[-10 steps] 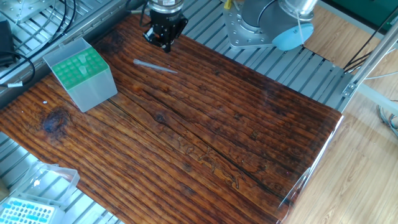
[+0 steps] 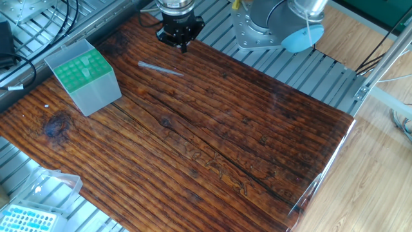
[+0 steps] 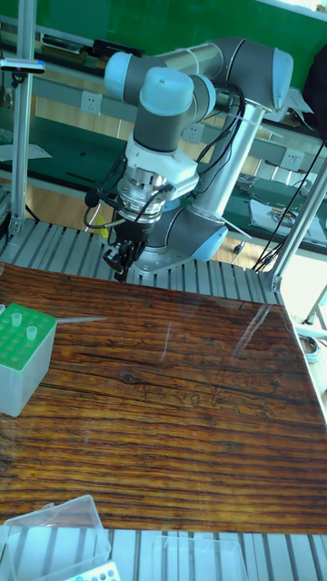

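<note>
A thin clear pipette tip (image 2: 159, 68) lies flat on the brown wooden board, its wide end toward the box. That box (image 2: 102, 94) is frosted plastic with a green perforated rack (image 2: 82, 69) on top, where a couple of pale tips stand. Above the board's back edge hangs my black gripper (image 2: 184, 49), pointing down, apart from the loose tip and to its upper right in exterior view 2. In exterior view 3 the gripper (image 3: 121, 277) is small and dark; how its fingers stand cannot be made out, and nothing shows hanging from it.
At the near left corner, off the board, are a clear lid (image 2: 55, 188) and a white rack with blue pieces (image 2: 29, 219). The robot's base (image 2: 257, 29) stands behind the board. Most of the wooden board (image 2: 257, 129) is bare in its middle and right.
Over the last second my gripper has shifted a little to the right in exterior view 2, staying over the back edge. The tip and the box have not moved.
</note>
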